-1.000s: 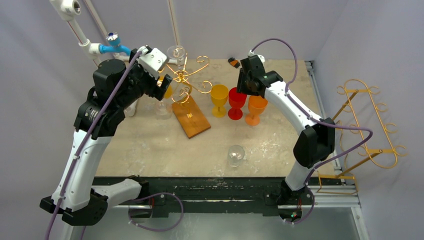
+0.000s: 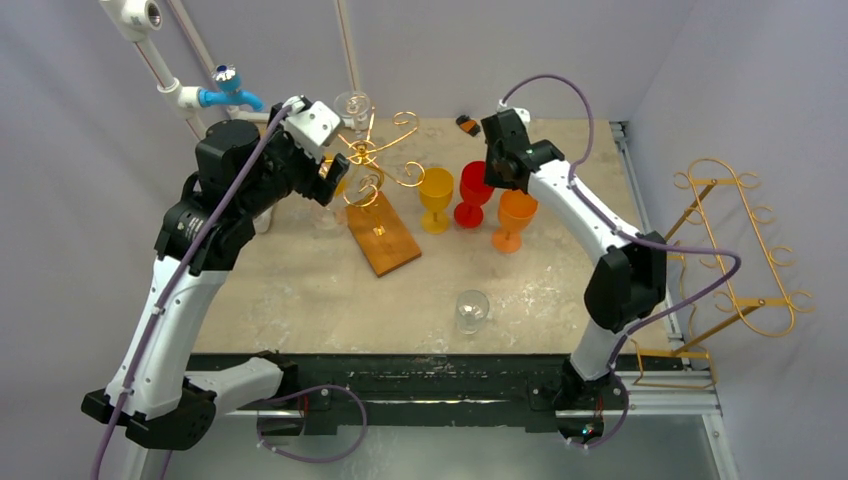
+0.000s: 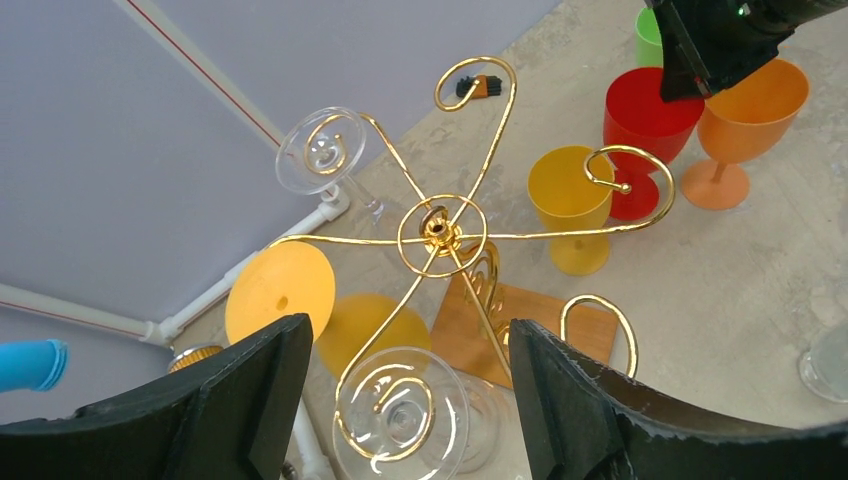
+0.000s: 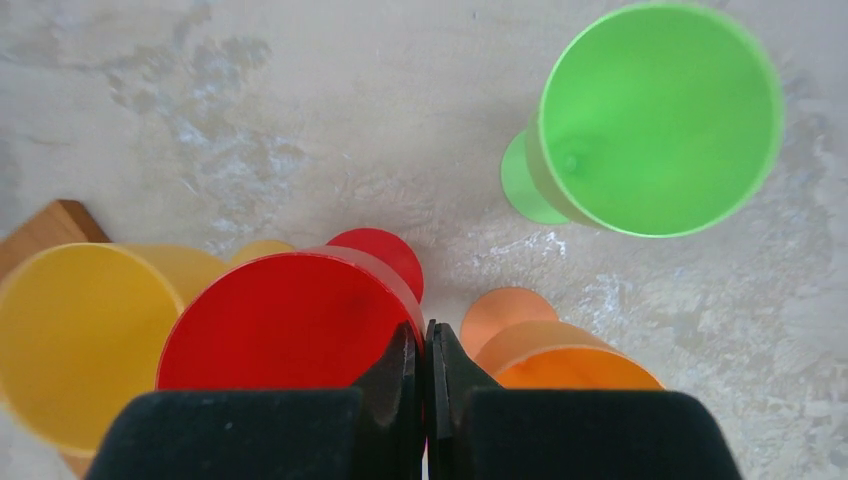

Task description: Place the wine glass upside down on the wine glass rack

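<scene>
The gold wine glass rack point(image 3: 440, 238) stands with spiral arms spread out at the back. Two clear glasses, one point(image 3: 322, 152) at the far side and one point(image 3: 400, 415) at the near side, hang foot up on its arms, as does a yellow glass point(image 3: 280, 290). My left gripper has its fingers wide apart, with the near clear glass's foot in the gap; no contact with it shows. A red goblet point(image 4: 290, 320) stands upright on the table, and my right gripper is shut on its rim.
Beside the red goblet are upright yellow point(image 2: 436, 197) and orange point(image 2: 512, 215) goblets, with a green one point(image 4: 660, 120) nearby. A clear glass point(image 2: 471, 311) is at the front. A second gold rack point(image 2: 740, 240) is on the right. The front left table is clear.
My right gripper shifted slightly and the red goblet moved a little with it. The left arm edged slightly right. The clear glass under the left gripper looks more blurred than before.
</scene>
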